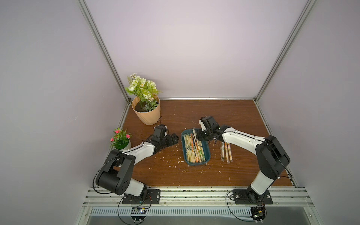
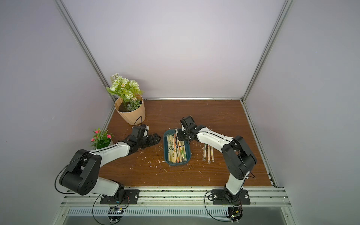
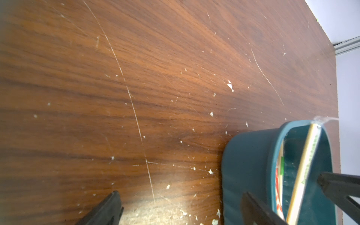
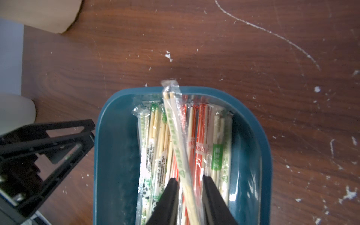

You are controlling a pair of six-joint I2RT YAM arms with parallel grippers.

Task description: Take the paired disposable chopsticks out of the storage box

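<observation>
The blue storage box (image 4: 264, 157) holds wrapped chopstick pairs (image 4: 200, 135) lying lengthwise. One wrapped pair (image 4: 176, 131) rises out over the others, its far end at the rim. My right gripper is over the box with that pair running down between its fingers; whether they grip it is hard to tell. My left gripper is open over bare table, left of the box, with nothing between its fingers.
Several wrapped pairs (image 1: 226, 151) lie on the table right of the box. A large flower pot (image 1: 146, 114) stands at back left, a small flowering plant (image 1: 120, 140) at left. Scraps litter the tabletop.
</observation>
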